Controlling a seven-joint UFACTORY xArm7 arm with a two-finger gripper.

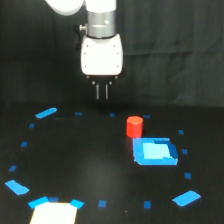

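My gripper (102,92) hangs below the white arm end (102,57) in the upper middle of the view, well above the dark table. Its two thin fingers stand apart with a gap and nothing visible between them. To its right and lower, a red cylinder (134,128) stands upright on the table. Just in front of the cylinder lies a blue square tray (174,160) with a light blue patch (156,151) inside. The gripper touches neither of them.
Flat blue strips (46,113) (17,187) (186,198) and several small blue squares lie around the black table. A pale block (53,213) sits at the front left edge. The middle and left of the table are mostly bare.
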